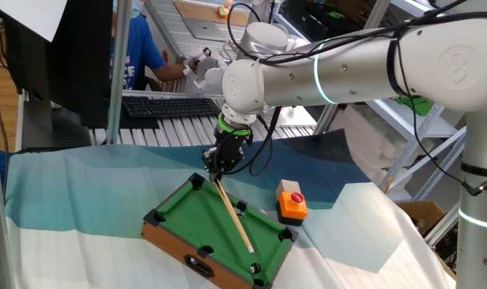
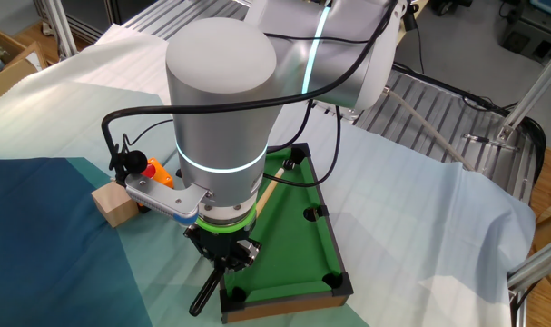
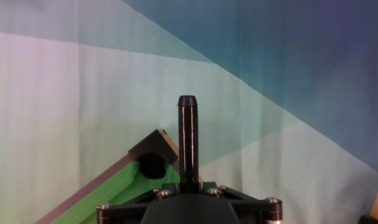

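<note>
My gripper (image 1: 215, 172) is shut on a cue stick at one end of the toy pool table. The cue's pale wooden shaft (image 1: 234, 215) slants over the green felt (image 1: 196, 218) in exterior view 1. Its black butt (image 3: 188, 140) sticks out past the gripper in the wrist view, and also shows as a dark rod (image 2: 205, 292) in exterior view 2. A small dark ball with some white (image 1: 255, 268) lies just beyond the cue tip, close to the corner pocket. The fingers' grip itself is mostly hidden by the gripper's body.
An orange box with a red button (image 1: 292, 207) and a wooden block (image 2: 116, 204) stand beside the pool table. The patterned cloth (image 1: 75, 193) is largely clear to the left. A keyboard (image 1: 169, 107) and a person (image 1: 143, 56) are behind the work surface.
</note>
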